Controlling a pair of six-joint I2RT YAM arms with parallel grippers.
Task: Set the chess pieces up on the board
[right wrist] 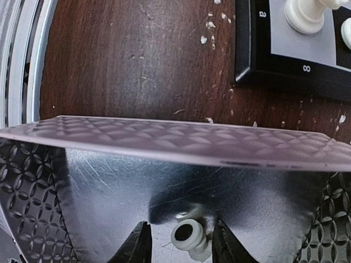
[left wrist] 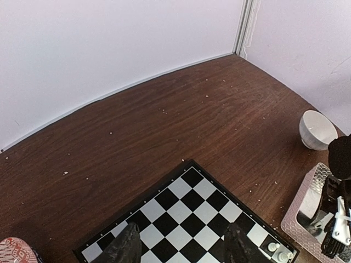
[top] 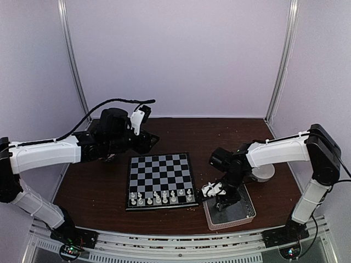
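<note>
The chessboard (top: 159, 170) has white pieces (top: 164, 198) standing along its near rows. A plastic tray (top: 230, 223) sits right of it. In the right wrist view a white chess piece (right wrist: 193, 238) lies on the tray's metallic floor, between the fingertips of my open right gripper; whether they touch it I cannot tell. My left gripper hangs open above the board's left far side, empty.
A white bowl (left wrist: 317, 129) stands behind the tray on the right. A red patterned object (left wrist: 16, 252) is at the table's left. The back of the table is clear.
</note>
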